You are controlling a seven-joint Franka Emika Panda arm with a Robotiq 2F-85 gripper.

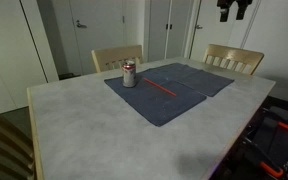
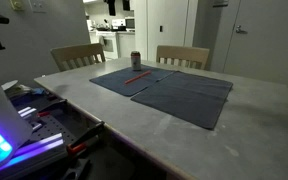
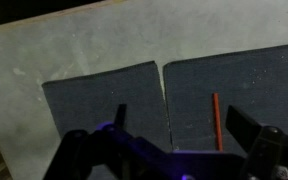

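My gripper hangs open high above the right end of the table in exterior view 1, with nothing between its fingers. Its dark fingers also reach in from the bottom of the wrist view. Far below it lie two dark grey cloths, the left one and the right one, separated by a narrow gap. A thin red stick rests flat across the cloth; the wrist view shows this stick near the right finger. Upright near the cloth's edge stands a can, silver-white with red markings.
The pale table is bare on its left side in exterior view 1. Wooden chairs stand around it, one chair behind and another chair at the far right.
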